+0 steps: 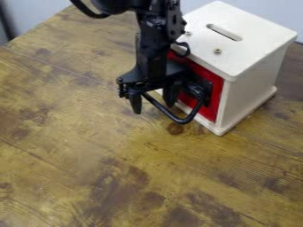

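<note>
A white box [243, 49] with a slotted top and a red front panel [212, 102] stands at the upper right. My black gripper [151, 99] hangs low in front of that panel, near the box's left corner, with dark fingers pointing down. A black U-shaped handle loops below it towards the panel's hardware. The dark parts overlap, so whether anything is between the fingers cannot be made out.
The wooden table [71, 160] is clear across the left and the foreground. A pale wall runs behind the table at the top corners.
</note>
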